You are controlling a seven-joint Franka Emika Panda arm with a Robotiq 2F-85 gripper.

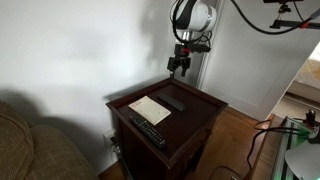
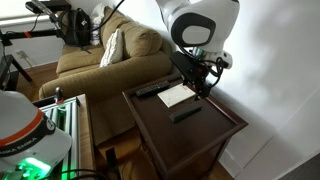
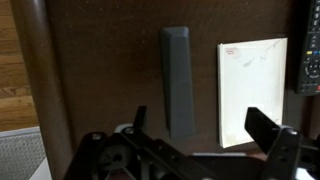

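A dark grey bar lies flat on the dark wooden cabinet top. To its right in the wrist view is a cream notebook or pad, and at that view's right edge a black remote control. My gripper hangs above the cabinet with fingers spread wide and nothing between them. In that view the bar's lower part and the pad's left edge fall in the gap. Exterior view 1 has the gripper up over the far side of the top, clear of every object.
The cabinet top has a raised rim. A white wall runs along one side, and a brown couch stands past the remote's end. Bare tabletop surrounds the bar on its other side.
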